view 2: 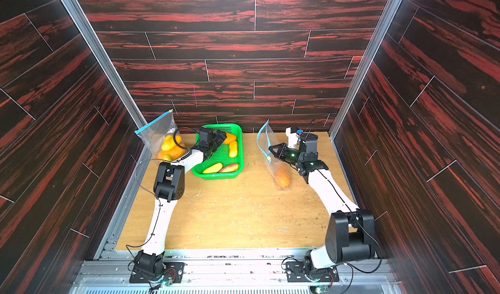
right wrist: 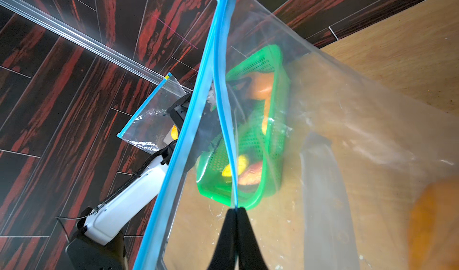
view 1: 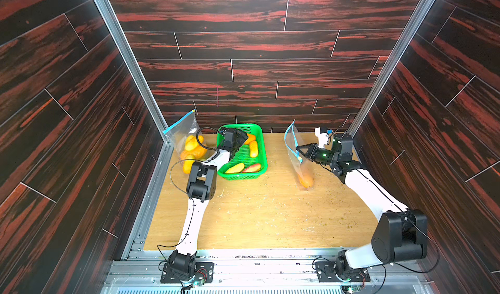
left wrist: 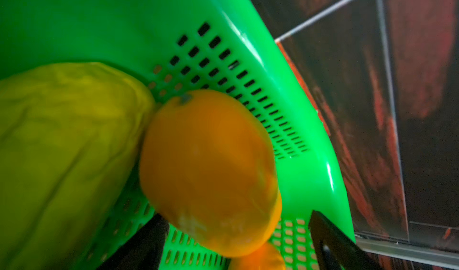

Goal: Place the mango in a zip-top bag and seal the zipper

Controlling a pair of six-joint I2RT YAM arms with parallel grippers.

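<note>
Inside the green basket (view 1: 264, 161), my left gripper (view 1: 244, 135) reaches down at the back. In the left wrist view an orange mango (left wrist: 210, 169) lies in front of the spread, part-open fingers (left wrist: 143, 243), with nothing gripped that shows. A yellow-green mango (left wrist: 62, 160) rests beside it. My right gripper is shut on the blue-zip edge of a clear zip top bag (right wrist: 334, 102), holding it upright with its mouth parted. An orange mango (view 1: 306, 180) sits low in that bag.
At the back left stands another clear zip bag (view 1: 182, 130) with several mangoes, close beside the left arm. More mangoes, such as a yellow one (view 1: 235, 168) and a reddish one (view 1: 252, 168), lie at the basket's front. The table's front half is clear.
</note>
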